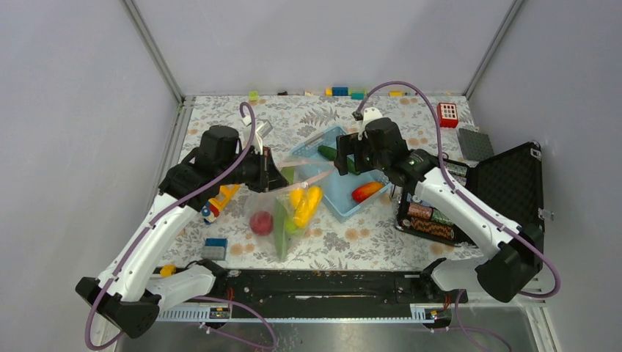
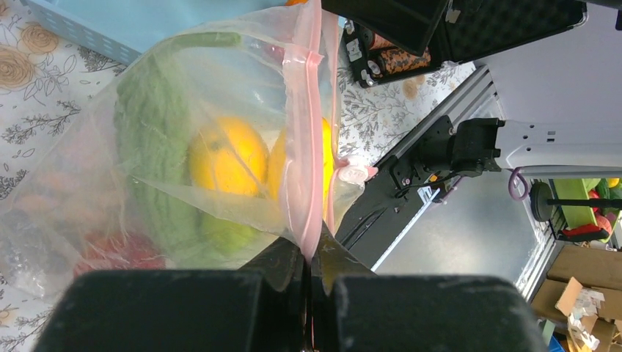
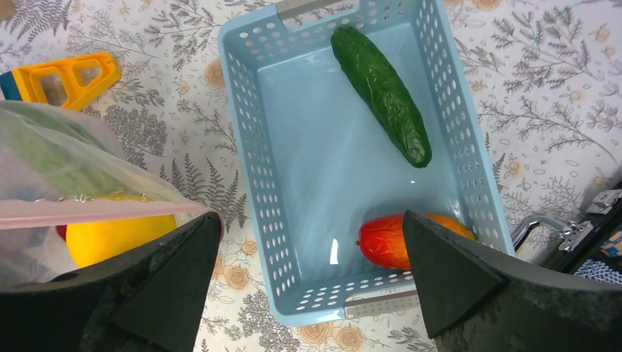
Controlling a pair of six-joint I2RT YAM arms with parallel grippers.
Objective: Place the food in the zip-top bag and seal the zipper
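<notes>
The clear zip bag (image 1: 282, 220) with pink zipper holds a red round item, green produce and yellow produce (image 2: 224, 154). My left gripper is shut on the bag's zipper edge, which stretches up from its fingertips in the left wrist view. My right gripper stands open above the blue basket (image 3: 323, 169), nothing between its fingers. A cucumber (image 3: 381, 95) lies along the basket's far part and a red-orange oblong vegetable (image 3: 385, 242) lies in its near part, partly behind a right finger.
An open black case (image 1: 506, 191) stands at the right, a yellow toy (image 3: 99, 73) at the left beside the bag. A red block (image 1: 447, 114), a grey plate (image 1: 475, 144) and small bricks sit toward the back.
</notes>
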